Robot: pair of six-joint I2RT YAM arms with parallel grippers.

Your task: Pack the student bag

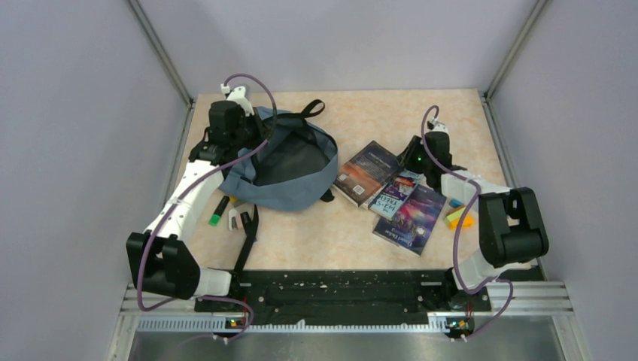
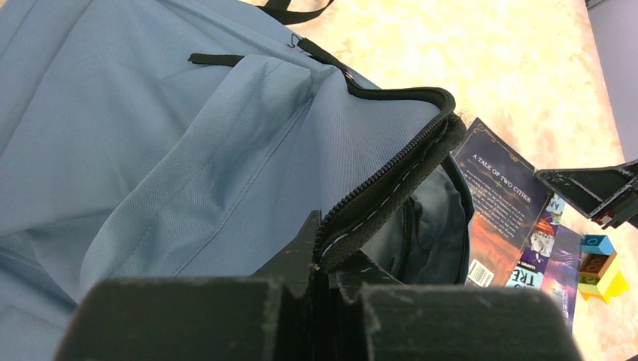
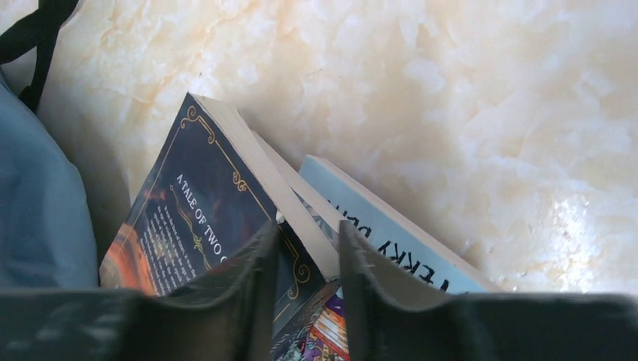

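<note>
The blue-grey bag [image 1: 297, 194] lies on the left half of the table, its dark mouth facing up. My left gripper is shut on the bag's black zipper edge [image 2: 391, 180]. A dark book, "A Tale of Two Cities" [image 3: 188, 218], leans on other books right of the bag. Over its upper right corner is my right gripper, partly open, one finger on each side of the book's edge; firm contact cannot be made out. A smaller book [image 1: 396, 195] and a purple book [image 1: 416, 219] lie beside it.
Yellow and blue blocks [image 2: 598, 267] lie at the right, partly under the right arm. A green-tipped marker [image 1: 218, 211], small stationery and a black strap [image 1: 247, 241] lie at the bag's front left. Bare table shows in front of the bag.
</note>
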